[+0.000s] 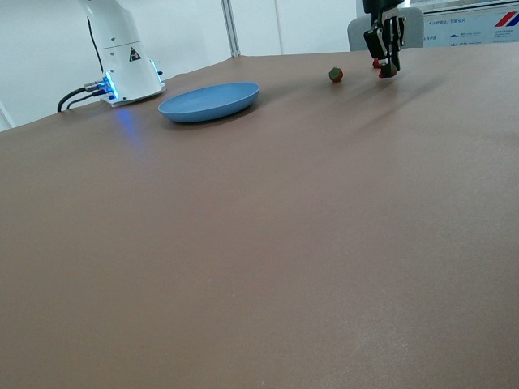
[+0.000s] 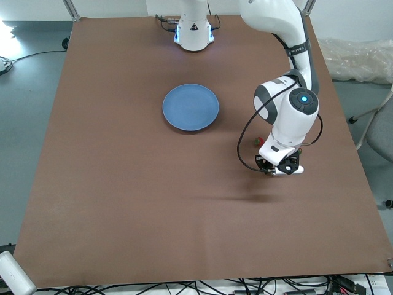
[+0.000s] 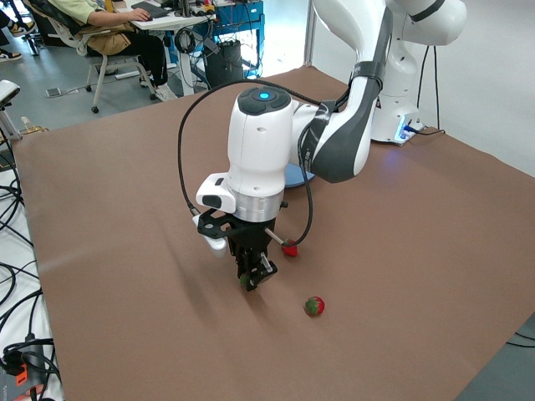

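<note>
My black gripper (image 3: pixel 257 276) is lowered near the brown tabletop at the right of the left view; in the top view, the gripper (image 1: pixel 388 65) has red at its tip, and in the right view a strawberry shows behind its fingers. I cannot tell whether it holds that strawberry. A strawberry (image 3: pixel 314 306) lies apart to its side, another (image 3: pixel 290 249) behind it, partly hidden. A blue plate (image 2: pixel 190 107) sits empty on the table, apart from the gripper.
The brown table (image 2: pixel 159 209) is mostly clear. My white arm base (image 2: pixel 193 34) with cables stands at the back edge. Cables and hardware run along the near edge, beyond the tabletop.
</note>
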